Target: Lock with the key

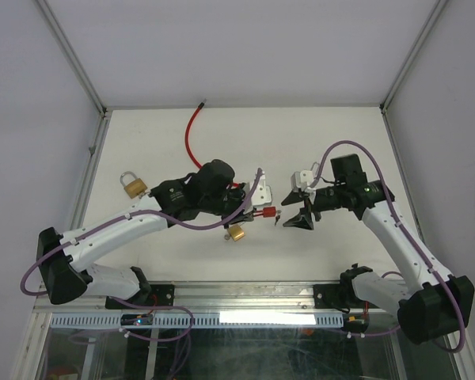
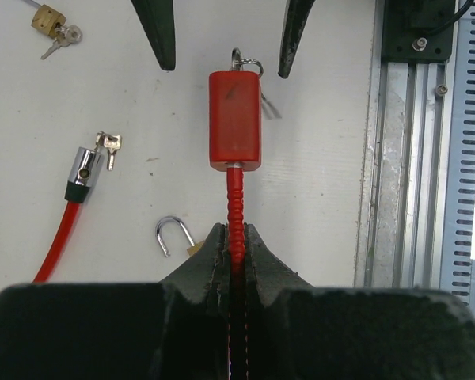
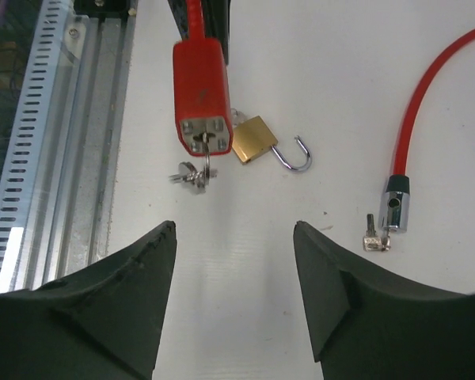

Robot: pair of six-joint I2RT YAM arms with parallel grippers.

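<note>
My left gripper is shut on the red cable of a lock whose red square body (image 2: 234, 119) (image 3: 202, 87) hangs in the air between the arms. A key on a ring (image 3: 191, 176) sticks from the metal end of that body, facing my right gripper. My right gripper stands open just beside it, empty, its fingertips on either side of the key in the left wrist view. In the top view the red body (image 1: 264, 212) is at the middle of the table.
An open brass padlock (image 3: 253, 138) lies below. A red cable lock with keys (image 3: 395, 202) lies behind it. Another padlock (image 1: 134, 187) is at the left, and one with keys (image 2: 47, 22) at the right. The front rail (image 3: 103, 119) edges the table.
</note>
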